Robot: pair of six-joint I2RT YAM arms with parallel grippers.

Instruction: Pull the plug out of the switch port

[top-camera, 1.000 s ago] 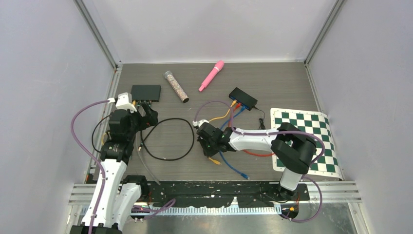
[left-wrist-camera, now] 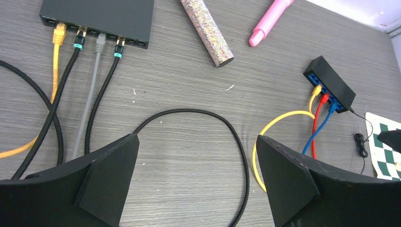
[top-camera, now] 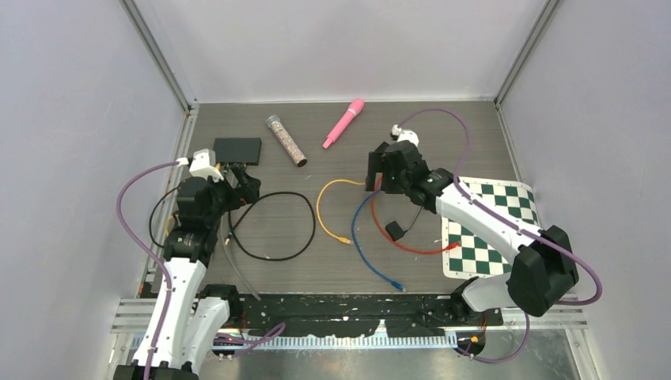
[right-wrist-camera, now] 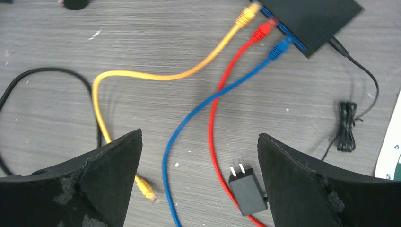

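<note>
A small black switch has yellow, red and blue plugs in its ports; in the top view my right arm hides it. A larger black switch at the back left holds yellow, grey and black cables. My right gripper is open above the middle cables, below the small switch's ports in its view, nothing held. My left gripper is open above the left part of the table, nothing held.
A pink microphone and a glitter tube lie at the back. A checkered board is on the right. A black power adapter lies among the cables. A looped black cable fills the middle left.
My right arm has risen and moved toward the back right, now over the small switch in the top view. The left arm is nearly unchanged.
</note>
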